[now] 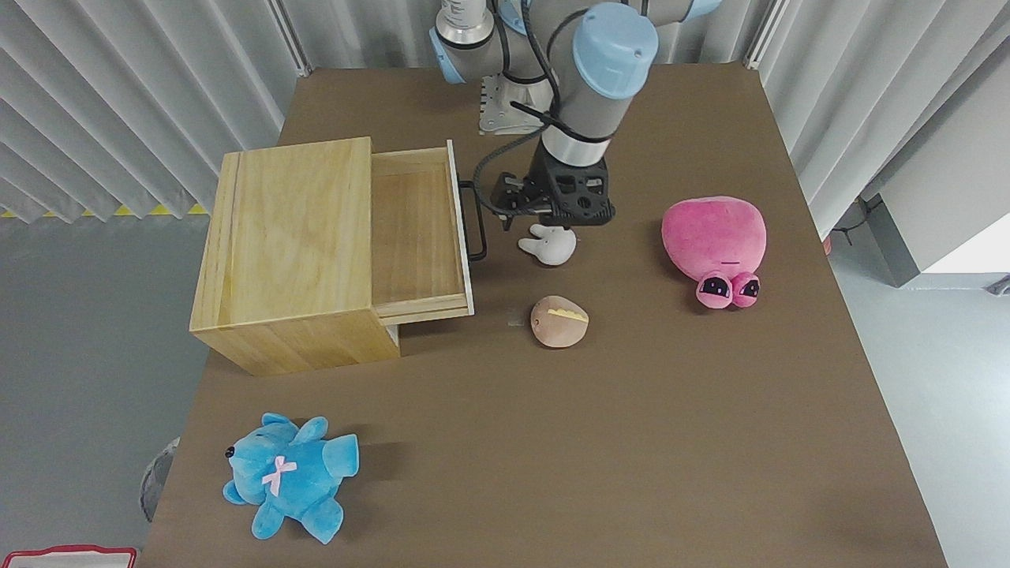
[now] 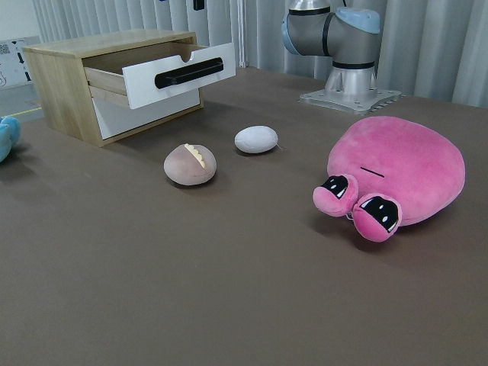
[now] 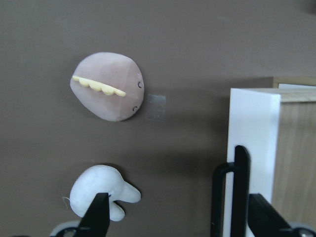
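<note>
My gripper hangs over the small white plush, beside the black handle of the pulled-out drawer of a wooden cabinet. Its fingers stand apart in the wrist view, with the drawer's black handle seen between them. A beige round plush with a yellow strip lies nearer the front camera, beyond the white plush in the wrist view.
A large pink plush lies to the right, a blue bear near the front left. The front middle and front right of the table are clear.
</note>
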